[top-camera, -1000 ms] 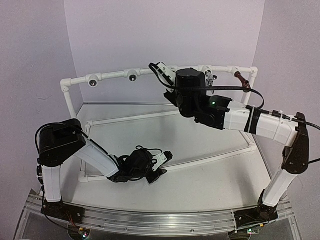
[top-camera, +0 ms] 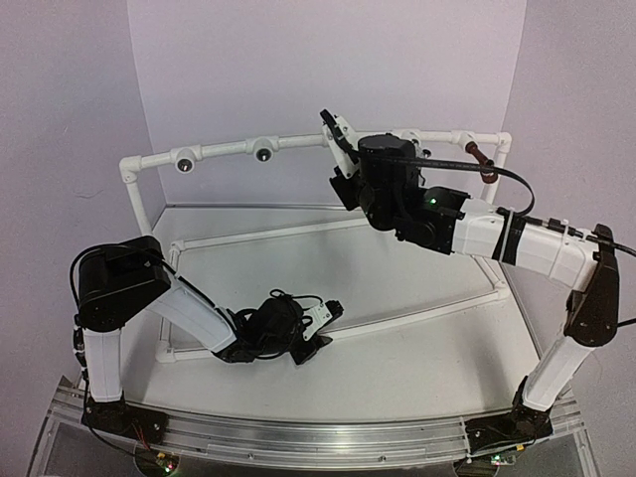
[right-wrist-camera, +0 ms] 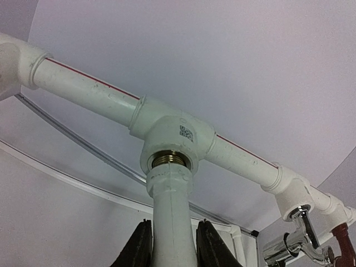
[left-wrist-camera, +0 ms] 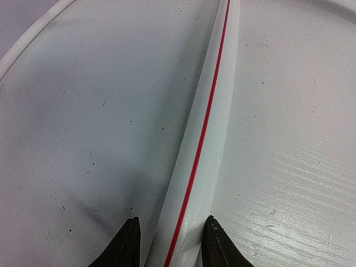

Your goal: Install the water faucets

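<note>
In the right wrist view, a white faucet [right-wrist-camera: 173, 214] points up at a tee socket [right-wrist-camera: 177, 136] on the upper white pipe. Brass threads [right-wrist-camera: 168, 158] show at the socket's mouth, just above the faucet's collar; how deep it sits cannot be told. My right gripper is shut on the faucet body, one finger on each side. Down at the lower front pipe [left-wrist-camera: 194, 167], my left gripper has its fingers either side of the pipe. Its right finger seems to touch; a narrow gap shows on the left, so its hold is unclear.
A chrome faucet [right-wrist-camera: 297, 242] and a brown-red faucet [right-wrist-camera: 345, 245] hang from sockets to the right. Two sockets [top-camera: 184, 160] at left hold no faucet. The panel inside the lower pipe frame is clear.
The left arm has stayed still.
</note>
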